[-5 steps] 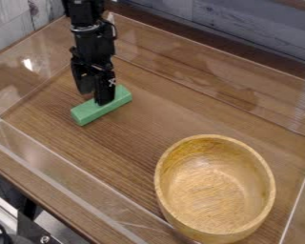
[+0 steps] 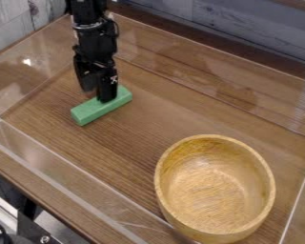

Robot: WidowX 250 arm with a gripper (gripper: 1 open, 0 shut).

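Observation:
A green block [image 2: 91,111] lies flat and slanted on the wooden table at the upper left. The black gripper [image 2: 95,84] hangs down over the block's upper end, open, its fingers on or close around that end; whether they touch it cannot be told.
A large yellow oval bowl [image 2: 213,143] stands at the lower right of the table [image 2: 181,76]. The middle and upper right of the table are bare. A dark cable shows at the lower left corner, beyond the table's edge.
The gripper has shifted very slightly; the block and bowl lie as before.

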